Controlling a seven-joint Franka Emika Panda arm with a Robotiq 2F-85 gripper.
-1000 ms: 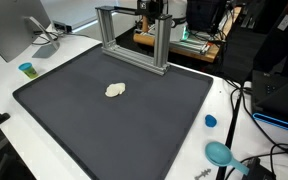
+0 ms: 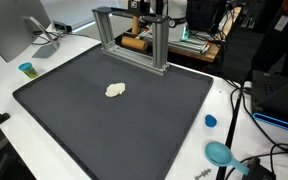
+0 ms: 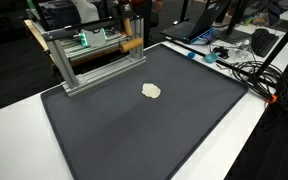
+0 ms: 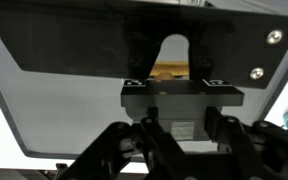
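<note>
An orange-brown wooden piece (image 3: 132, 45) hangs at the tip of my gripper (image 3: 126, 33), beside the silver frame (image 3: 104, 70). In exterior view 1 the wooden piece (image 2: 135, 43) shows behind the frame's crossbar, at the back of the grey board. Seen from the wrist, my gripper is shut, with a strip of the wooden piece (image 4: 169, 69) visible just beyond the dark fingers. Its exact grip on the wood is partly hidden by the fingers.
A pale, flat round piece (image 3: 151, 90) lies on the grey board (image 3: 144, 125), most of which is clear. A green-blue cup (image 2: 28, 70) stands at the left. A turquoise ladle-like item (image 2: 222, 156) and a small blue disc (image 2: 211, 121) lie to the right.
In exterior view 1 the wooden piece has shifted left and slightly lower behind the frame, together with the gripper. The frame and the pale round piece stay put.
</note>
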